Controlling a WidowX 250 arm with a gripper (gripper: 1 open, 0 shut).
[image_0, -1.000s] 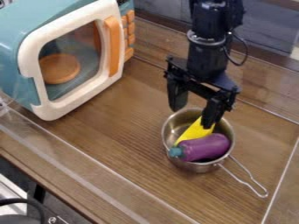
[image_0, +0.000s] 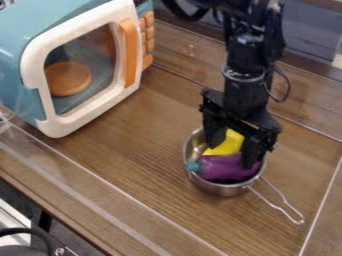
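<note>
A steel pot (image_0: 201, 181) with a long wire handle holds a yellow object (image_0: 225, 144) and a purple eggplant (image_0: 226, 169) with a teal stem. My black gripper (image_0: 234, 138) is low over the pot's rim, its fingers around the upper part of the contents; whether it touches or holds either item I cannot tell.
A toy microwave (image_0: 60, 108) with an open window and an orange plate inside stands at the upper left. Bare wooden table (image_0: 107, 160) lies left of the pot. A cable and dark edge are at the bottom left.
The arm has come down into the pot, and its fingers now cover more of the yellow object and the eggplant's upper part.
</note>
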